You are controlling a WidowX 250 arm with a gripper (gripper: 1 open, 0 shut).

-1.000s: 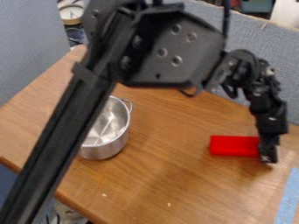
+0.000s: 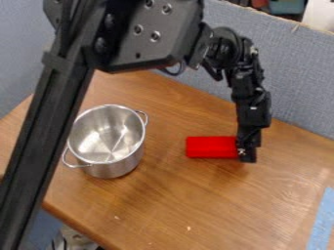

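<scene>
A red block (image 2: 210, 146) lies on the wooden table, with my gripper (image 2: 247, 145) shut on its right end from above. A steel pot (image 2: 108, 140) with two handles stands to the left of the block, apart from it. The black arm reaches across the top and down the left side, over part of the table.
Bare wood (image 2: 196, 205) is clear in front of and right of the block. A blue strip (image 2: 321, 217) lies at the right edge. Grey padded walls bound the table at the back and left.
My gripper and the red block have moved left across the table, closer to the pot. The pot has not visibly moved.
</scene>
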